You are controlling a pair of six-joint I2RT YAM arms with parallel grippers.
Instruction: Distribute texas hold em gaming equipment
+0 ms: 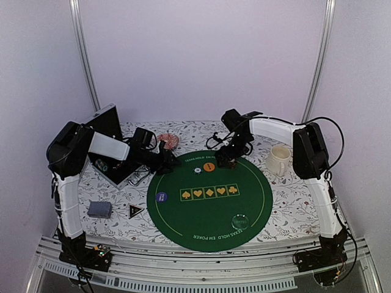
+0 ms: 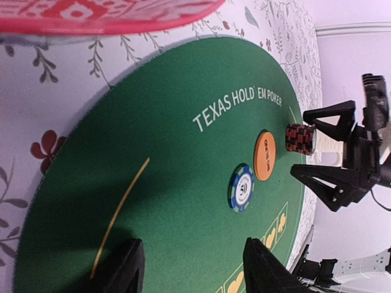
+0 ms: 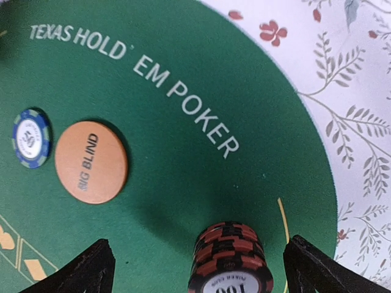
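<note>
A red-and-black chip stack (image 3: 229,262) stands on the green round poker mat (image 1: 183,223), at its far right part. My right gripper is open around that stack, its fingers apart from it on both sides. In the left wrist view the same stack (image 2: 299,138) shows between the right gripper's fingers. My left gripper is open over the mat's far left part, nothing between its fingers. Left of the right gripper lie the orange big blind disc (image 3: 91,162) and a blue-and-white 50 chip.
A blue disc (image 1: 161,197) and a clear disc (image 1: 240,221) lie on the mat. A white mug (image 1: 278,160) stands to the right, a red dish (image 1: 168,141) behind the left gripper. An open black case (image 1: 107,122), a grey box (image 1: 99,209) and a black triangle (image 1: 135,210) are left.
</note>
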